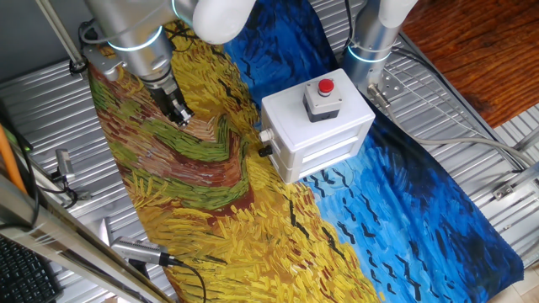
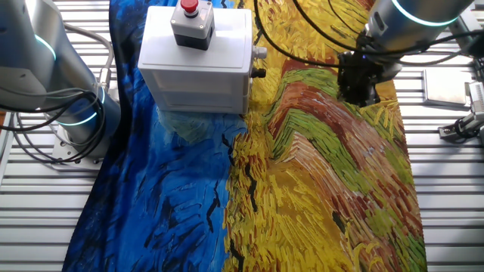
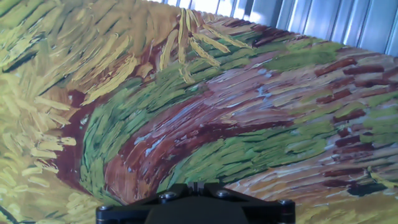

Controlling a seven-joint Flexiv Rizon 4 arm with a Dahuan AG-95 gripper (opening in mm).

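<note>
My black gripper (image 1: 184, 118) hangs over the painted cloth (image 1: 278, 227), above its green and brown swirls. In the wrist view, the gripper shows at the bottom edge with its fingertips together, and nothing can be seen between them. The second exterior view has the gripper (image 2: 360, 89) at upper right, dark and partly crossed by cables. A white box (image 1: 317, 126) stands on the cloth to the gripper's right, clear of it. On the lid sits a small grey control box with a red button (image 1: 326, 87).
Two knobs stick out from the white box's side towards my gripper. The robot's base column (image 1: 367, 50) rises behind the box. A camera on a metal mount (image 1: 139, 251) stands at the cloth's left edge. Most of the cloth is bare.
</note>
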